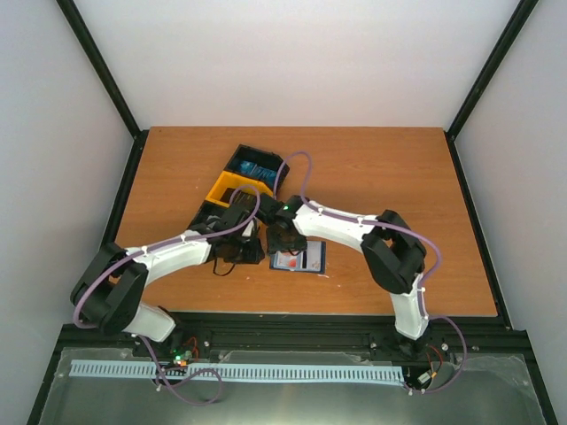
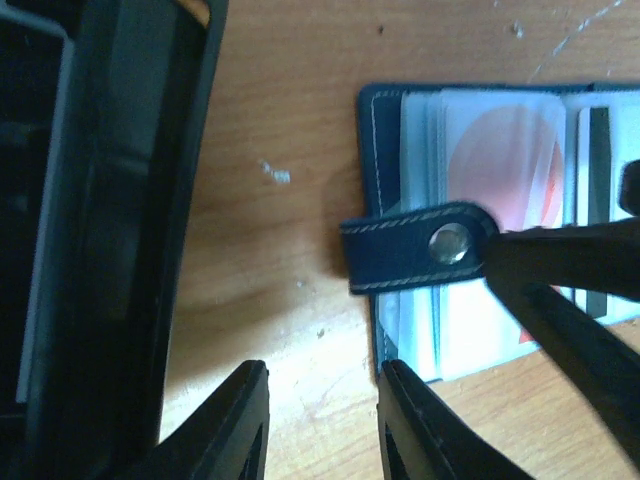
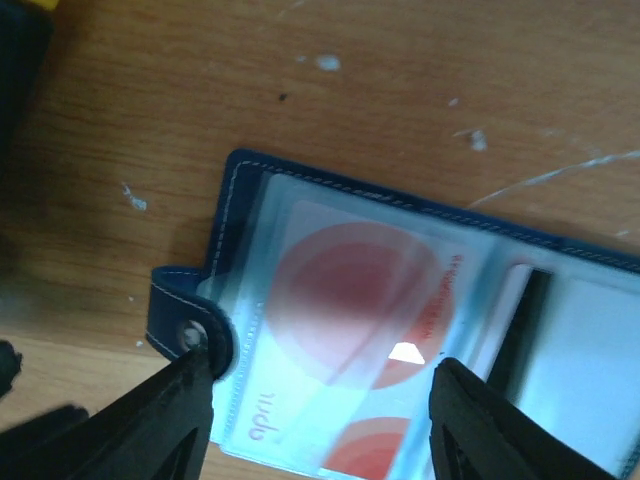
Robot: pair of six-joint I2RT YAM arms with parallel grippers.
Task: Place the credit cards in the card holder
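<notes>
The card holder lies open on the table, dark blue with clear sleeves; a pink-red printed card shows in one. Its strap with a snap stands at the left edge. My left gripper is left of the holder, fingertips low in its view; whether anything is between them is unclear. My right gripper is over the holder, fingers apart on either side of the printed sleeve, nothing visible held. In the top view both grippers are close together.
Dark trays stand left of the holder, with a yellow tray and a black one holding blue items behind. The table is clear at the back right.
</notes>
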